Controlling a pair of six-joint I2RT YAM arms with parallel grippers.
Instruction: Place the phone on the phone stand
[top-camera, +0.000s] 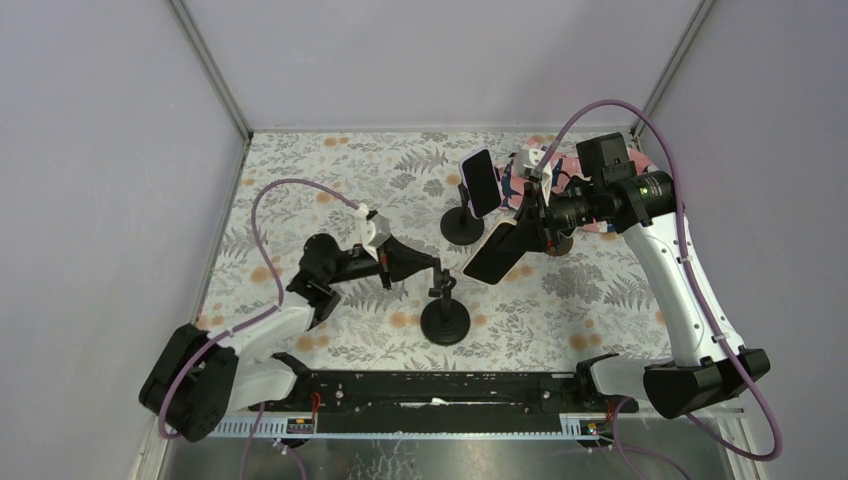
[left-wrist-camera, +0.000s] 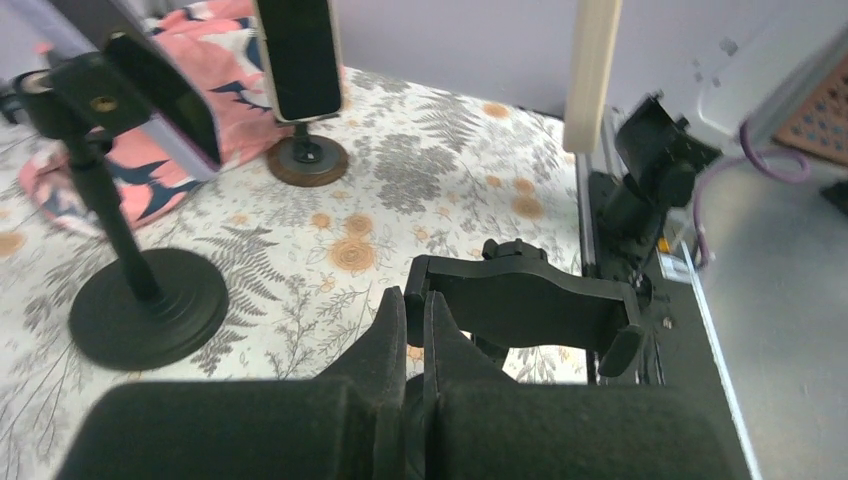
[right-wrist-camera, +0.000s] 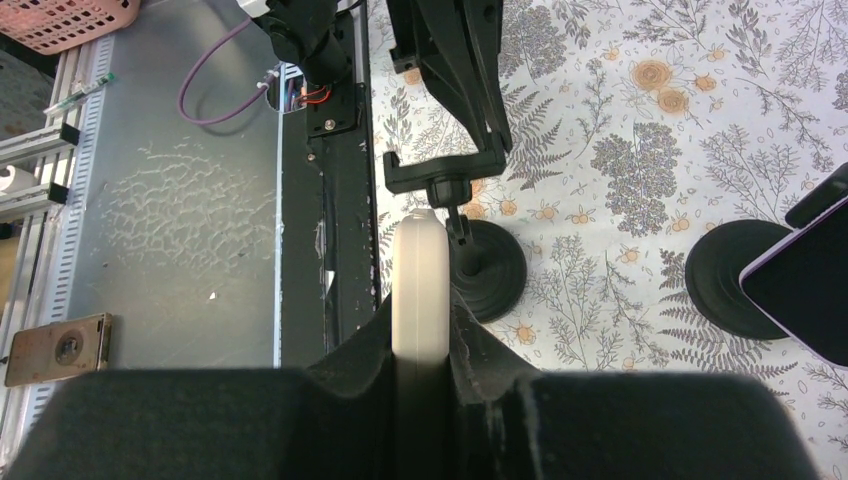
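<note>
My left gripper (top-camera: 428, 262) is shut on the top bracket of the empty phone stand (top-camera: 445, 320), near the table's front; its bracket (left-wrist-camera: 530, 300) fills the middle of the left wrist view. My right gripper (top-camera: 532, 228) is shut on a phone (top-camera: 490, 260), held tilted in the air just right of that stand; in the right wrist view only the phone's pale edge (right-wrist-camera: 420, 280) shows between the fingers. A second phone (top-camera: 482, 182) rests on another stand (top-camera: 462, 228) behind.
A pink patterned cloth (left-wrist-camera: 230, 60) lies at the back right, with a third stand (left-wrist-camera: 305, 165) there, partly hidden from above. The table's left part is clear.
</note>
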